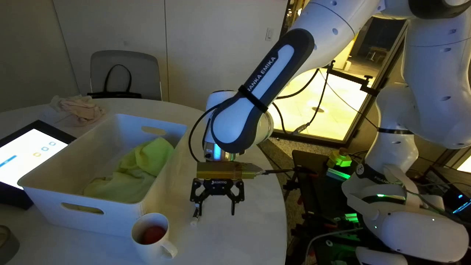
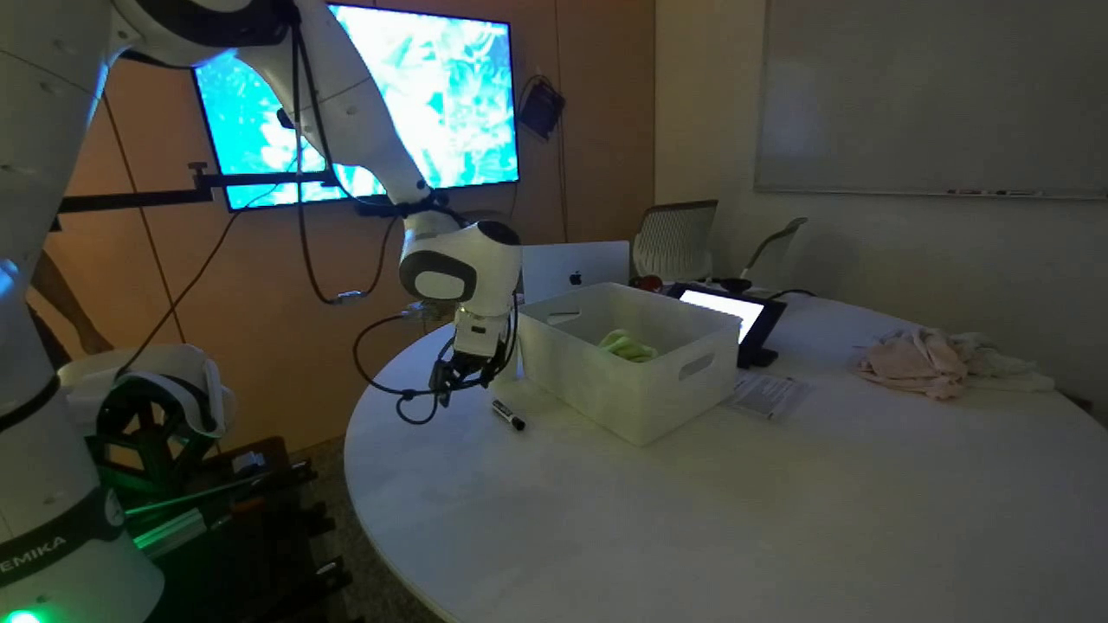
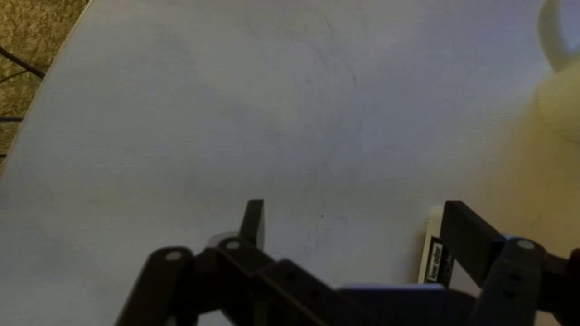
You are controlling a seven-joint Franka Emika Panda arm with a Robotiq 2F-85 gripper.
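My gripper (image 1: 215,215) stands open over the white table, pointing down, nothing between its fingers. A marker (image 2: 508,415) with a dark barrel lies on the tabletop beside the white bin. In the wrist view the marker (image 3: 435,261) is by the right finger (image 3: 468,236), which hides part of it, so it sits to one side of the gap. Exterior view 1 shows a pale end of the marker (image 1: 194,222) below the fingertip on the left of that picture. Whether finger and marker touch, I cannot tell.
The white bin (image 1: 84,223) holds a yellow-green cloth (image 1: 152,156). A white mug (image 1: 143,251) with something reddish inside stands close to the bin. A lit tablet (image 1: 31,152) and pinkish cloth (image 2: 914,363) lie farther off. Bare tabletop (image 2: 665,529) spreads out in front.
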